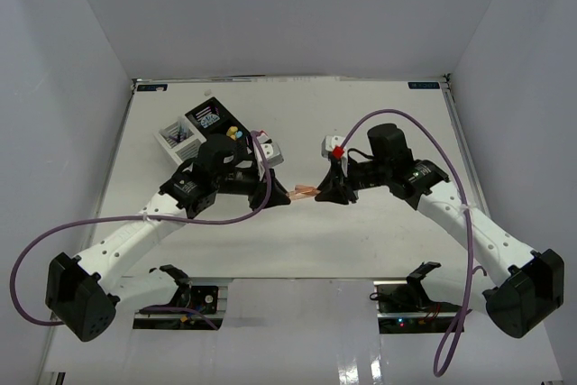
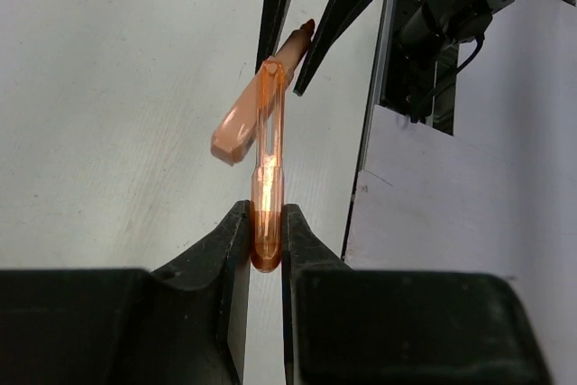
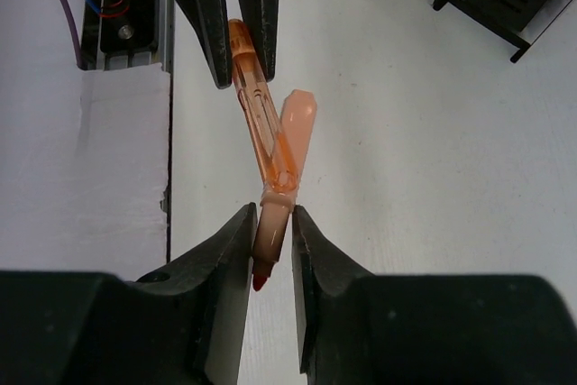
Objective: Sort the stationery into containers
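Over the middle of the table both grippers face each other. My left gripper grips one end of a translucent orange piece [image 2: 269,178], which looks like a pen cap. My right gripper holds an orange marker [image 3: 273,236] with a red tip. In the wrist views the two pieces lie close together at an angle, overlapping in sight; I cannot tell whether they touch.
At the back left stand a white divided container [image 1: 169,140] and a black organiser [image 1: 206,114] with items inside, partly hidden by the left arm. The right half of the table is clear.
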